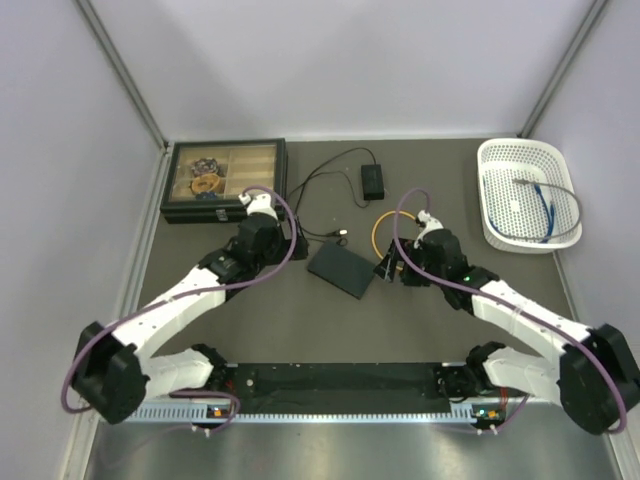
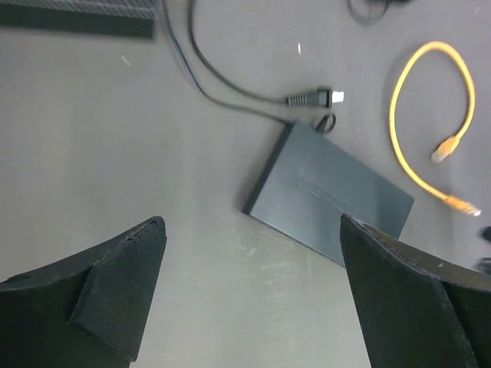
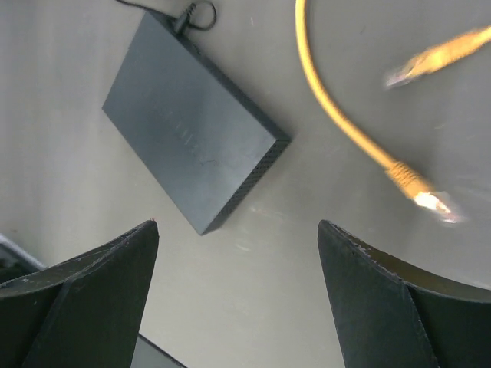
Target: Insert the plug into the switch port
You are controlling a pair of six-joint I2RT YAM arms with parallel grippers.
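A flat black box (image 1: 340, 268), likely the switch, lies mid-table with a small cable at its back edge. A black cable's plug (image 2: 311, 99) with a pale tip lies just behind it. A yellow cable (image 2: 395, 115) loops to its right, both connectors on the table. My left gripper (image 1: 278, 240) hovers left of the box, open and empty (image 2: 251, 268). My right gripper (image 1: 398, 263) is over the table at the box's right, its fingers apart with nothing between them (image 3: 238, 268).
A black power brick (image 1: 372, 181) lies at the back. A compartment case (image 1: 222, 210) sits back left, a white basket (image 1: 510, 160) with cables back right. The front of the table is clear.
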